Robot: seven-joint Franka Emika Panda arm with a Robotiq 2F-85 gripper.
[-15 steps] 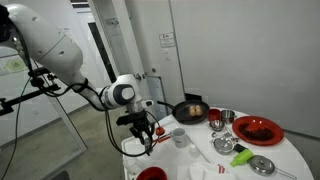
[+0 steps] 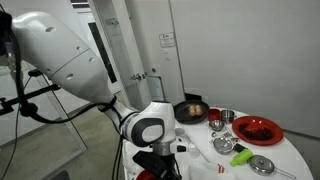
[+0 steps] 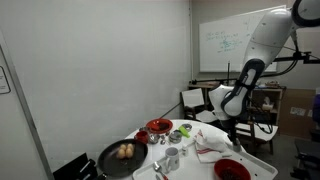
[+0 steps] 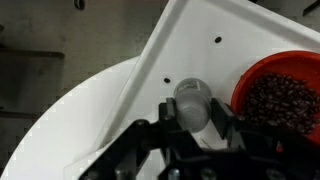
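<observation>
My gripper is shut on a small frosted plastic bottle, seen between the fingers in the wrist view. Below it lies a white tray. To the right of the bottle's end, a red bowl of dark beans stands in the tray. From exterior view 2, the gripper appears above the tray close to the red bowl. In exterior view 1 the arm hides most of the tray and bowl. Whether the bottle holds anything is hard to tell.
A black pan with brown round items stands at the back. A red plate, a green-handled item and a lidded pot occupy the table's right side. A light mug stands near the tray.
In exterior view 1 the arm has come toward the camera and slightly right, and lower. The red bowl, visible earlier, is now mostly covered by the arm.
</observation>
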